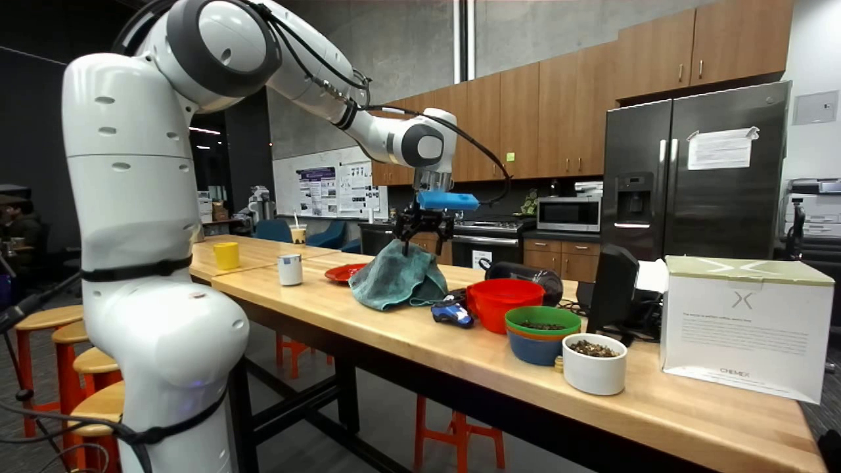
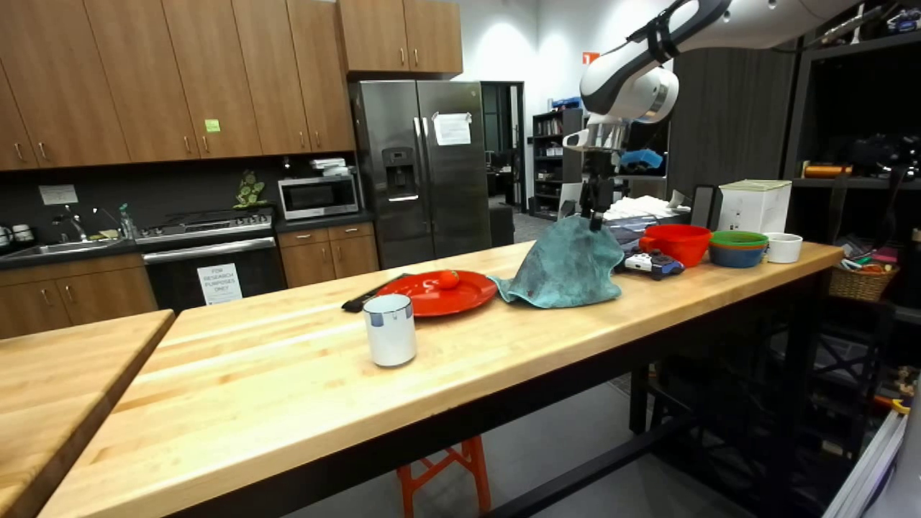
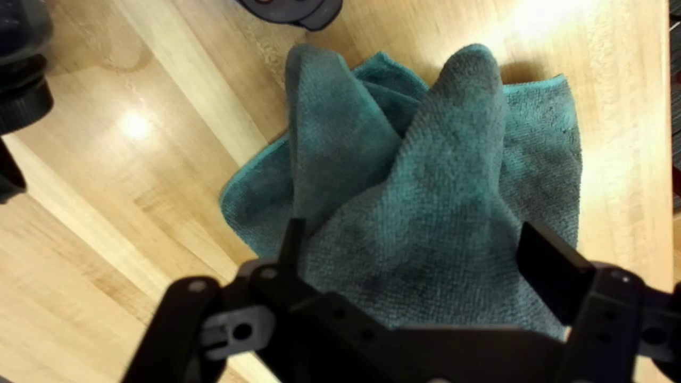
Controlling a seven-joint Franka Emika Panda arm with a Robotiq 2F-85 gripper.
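Note:
A teal cloth stands in a crumpled, tented heap on the wooden table; whether something lies beneath it cannot be seen. Above it my gripper points downward, open, its two black fingers spread on either side of the cloth's folds in the wrist view. From the side, the fingertips reach the upper part of the cloth. In the second exterior view the gripper is at the cloth's peak; contact there is hard to judge.
A red plate with a red round item and a white cup stand to one side. Across from them are a blue game controller, a red bowl, stacked bowls, a white bowl and a box.

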